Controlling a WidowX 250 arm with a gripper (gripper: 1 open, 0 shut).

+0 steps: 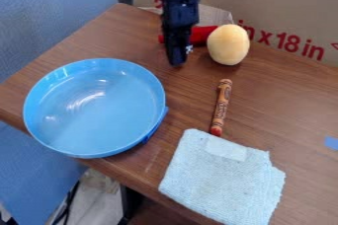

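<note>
The black gripper (177,49) hangs at the top centre, low over the wooden table behind the blue plate (90,105), in front of a red object (201,35) that it partly hides. Whether its fingers are open or shut does not show. A pale yellow egg-shaped object (228,44) stands to its right. An orange-brown stick (220,105) lies right of the plate, and a folded light blue cloth (219,182) lies at the front right.
A cardboard box (294,10) with red print stands along the back of the table (297,111). The table's right side is mostly clear, apart from a small blue mark. Its left edge runs beside a blue padded surface.
</note>
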